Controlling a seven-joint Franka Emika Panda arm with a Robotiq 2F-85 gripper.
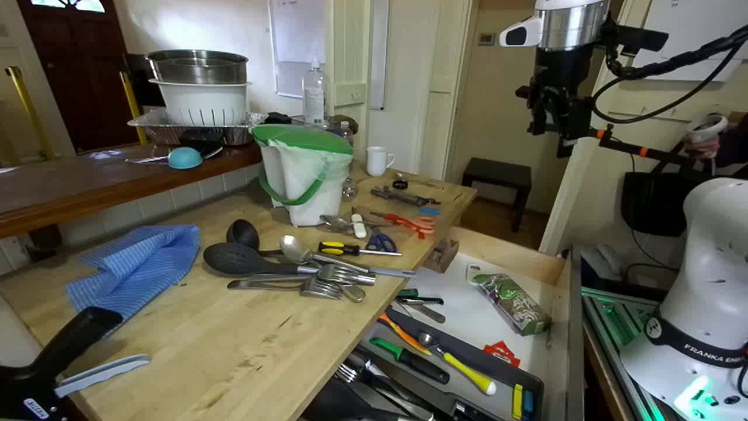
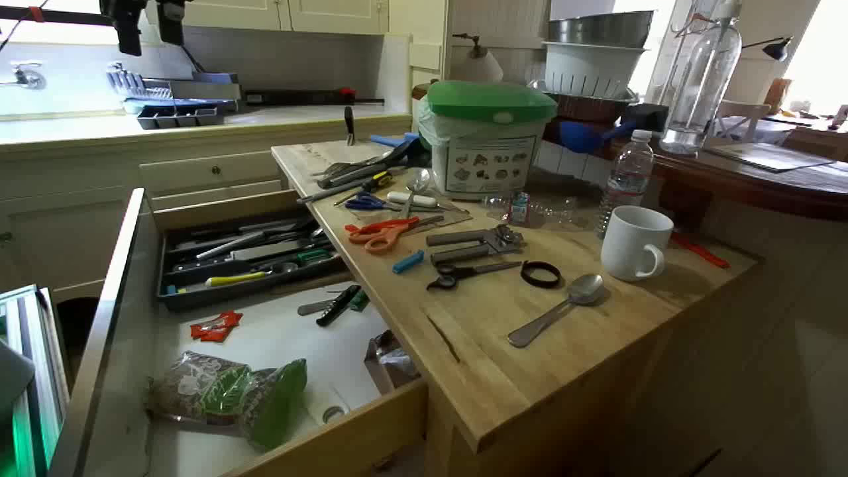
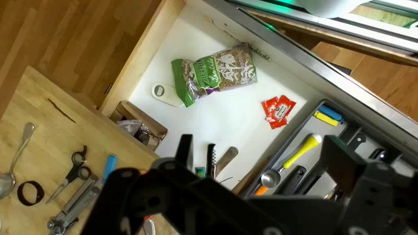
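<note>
High above the drawer, my gripper is open, its two black fingers wide apart with nothing between them. In exterior view 1 it hangs at the upper right, well clear of the table. Below it the drawer (image 3: 231, 113) is pulled out. Inside lie a bag of green lentils (image 3: 221, 72), red packets (image 3: 279, 111), a white opener-like item (image 3: 166, 94) and a grey utensil tray (image 3: 290, 135). A scoop with a yellow handle (image 3: 301, 150) rests in that tray. The gripper hides part of the tray and the table edge in the wrist view.
The wooden table (image 2: 509, 381) carries a green-lidded bucket (image 2: 485, 151), a white mug (image 2: 634, 242), a spoon (image 2: 556, 310), scissors (image 2: 389, 234) and several more utensils. A blue cloth (image 1: 140, 266) lies at the table's left. The air around the gripper is free.
</note>
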